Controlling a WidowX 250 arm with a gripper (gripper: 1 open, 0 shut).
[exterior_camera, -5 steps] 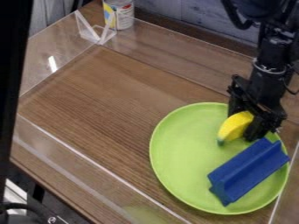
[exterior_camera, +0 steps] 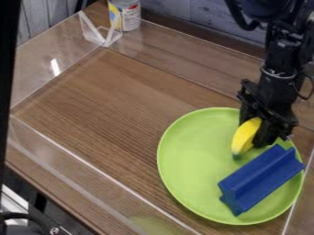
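A black gripper [exterior_camera: 263, 110] reaches down from the upper right and is shut on a yellow banana [exterior_camera: 245, 136] over the upper part of a green plate [exterior_camera: 188, 163]. The banana hangs tilted, its lower end near the plate; whether it touches is unclear. A blue block [exterior_camera: 260, 182] lies on the right side of the plate, just below the banana. The fingertips are partly hidden around the banana's upper end.
The wooden table [exterior_camera: 110, 110] is clear to the left of the plate. A can [exterior_camera: 124, 16] and a white plastic item [exterior_camera: 98, 32] stand at the back left, near a grey wall.
The banana and gripper have shifted slightly since a second ago, the banana now appearing more upright and narrower. The plate and blue block look unchanged.
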